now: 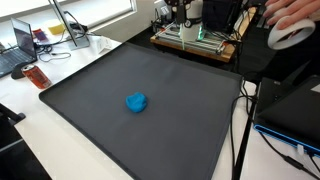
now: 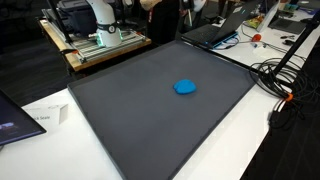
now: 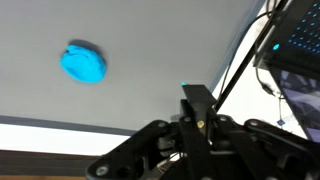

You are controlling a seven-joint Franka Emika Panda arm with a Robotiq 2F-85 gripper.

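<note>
A blue crumpled lump [image 1: 136, 102], perhaps cloth, lies alone on the dark grey mat [image 1: 100, 85]. In exterior view 2 the same blue lump [image 2: 185, 87] rests just right of the mat's middle. The wrist view has the blue lump [image 3: 83, 64] at upper left, well apart from my gripper. My gripper is shut on a slim pale stick with a small blue tip [image 3: 184, 83]. Its fingers overlap the object and hide most of it.
A person's hand [image 1: 288, 12] is at the upper right, near a white curved object [image 1: 292, 34]. A red can [image 1: 37, 77] stands left of the mat. Black cables [image 2: 280, 80] lie along the mat's edge. Most of the mat is bare.
</note>
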